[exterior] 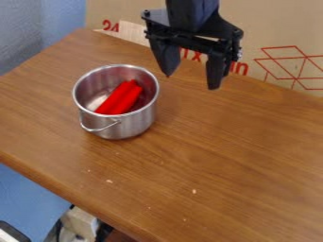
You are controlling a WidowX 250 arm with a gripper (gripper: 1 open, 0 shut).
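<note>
My black gripper [191,68] hangs at the top centre, above the back of the table, its two fingers wide open with nothing between them. A steel pot [130,124] with a wire handle stands on the wooden table [214,170], left of centre, below and left of the gripper. Inside the pot lies a red oblong object [119,98], with something pale partly visible beside it.
A cardboard sheet [284,57] with red printed marks stands along the back. The right and front of the table are clear. Blue floor [25,198] shows beyond the table's left edge.
</note>
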